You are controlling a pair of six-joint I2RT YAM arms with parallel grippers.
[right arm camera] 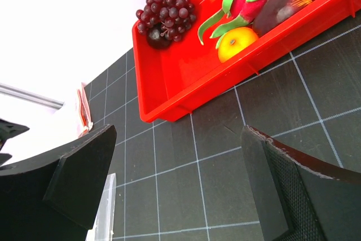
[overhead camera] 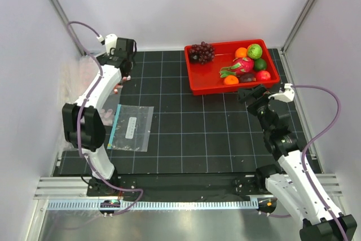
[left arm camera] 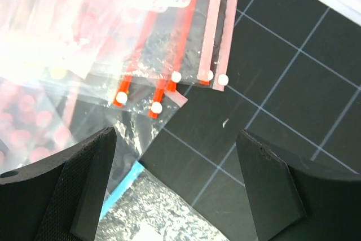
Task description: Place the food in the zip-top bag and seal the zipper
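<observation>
Toward the back left, my left gripper hangs open over the pile of clear zip top bags (left arm camera: 152,43), some with red or pink zippers and white sliders. Nothing is between its fingers. A single flat bag (overhead camera: 135,130) with a blue zipper and white label lies on the mat in front of that pile. At the back right, the red tray (overhead camera: 208,86) holds grapes (overhead camera: 202,53), a dragon fruit (overhead camera: 242,65), an orange (overhead camera: 230,80) and several other pieces of food. My right gripper stands open and empty near the tray's front right.
Bare dark gridded mat (overhead camera: 192,134) fills the middle between the two arms. White walls close in the back and sides. A dark rail (overhead camera: 175,179) runs along the front edge.
</observation>
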